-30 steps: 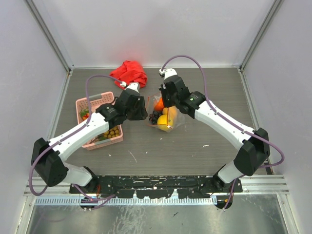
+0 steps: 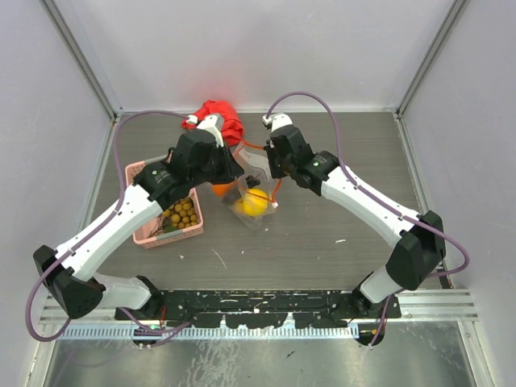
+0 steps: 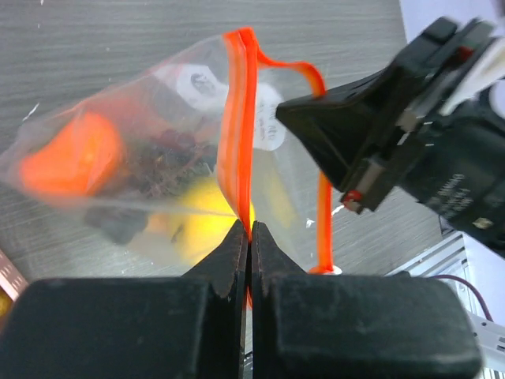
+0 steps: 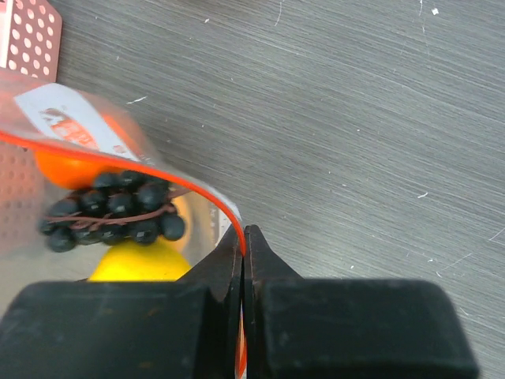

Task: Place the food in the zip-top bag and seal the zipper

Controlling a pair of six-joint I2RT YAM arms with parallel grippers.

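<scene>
The clear zip top bag, with an orange zipper edge, hangs between my two grippers. A yellow fruit, an orange fruit and dark grapes are inside it. In the left wrist view, my left gripper is shut on one orange strip of the bag's mouth, which runs down between its fingertips. In the right wrist view, my right gripper is shut on the bag's orange rim. The mouth gapes between the two holds, so the zipper stands unsealed there.
A pink basket with several small fruits sits left of the bag, partly under my left arm. Behind it lies a red cloth. The table is clear to the right and in front.
My left gripper has come from beside the bag to its rim and now stands higher. The bag has swung, its food shifting leftward, and its orange edges now show. The right arm has stayed put.
</scene>
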